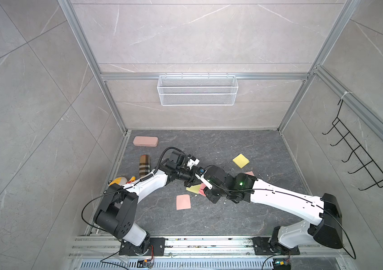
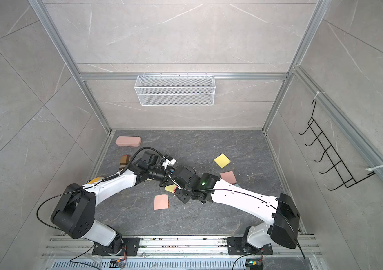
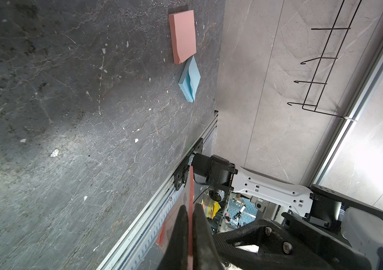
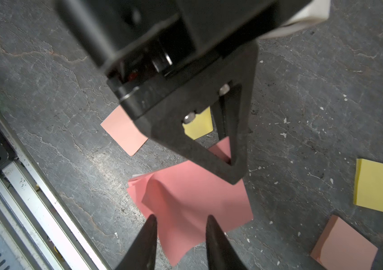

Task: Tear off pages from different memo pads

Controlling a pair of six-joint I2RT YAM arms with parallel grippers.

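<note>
In the left wrist view my left gripper is shut on a pink sheet (image 3: 190,189), seen edge-on between its fingertips. The right wrist view shows the same pink paper (image 4: 200,193) hanging at a slant, gripped by its upper edge, creased and folded over at the left. My right gripper stands part open, a gap between its blurred fingertips, with the paper's lower part behind that gap; contact cannot be told. On the floor are a yellow pad (image 1: 241,160), a pink pad (image 2: 228,177) and a blue pad (image 3: 190,80) with a lifted sheet.
A loose pink sheet (image 1: 183,202) lies in front of the grippers and a yellow sheet (image 1: 193,189) beneath them. At left lie a pink case (image 1: 145,141) and a brown striped object (image 1: 144,164). The back middle of the floor is clear.
</note>
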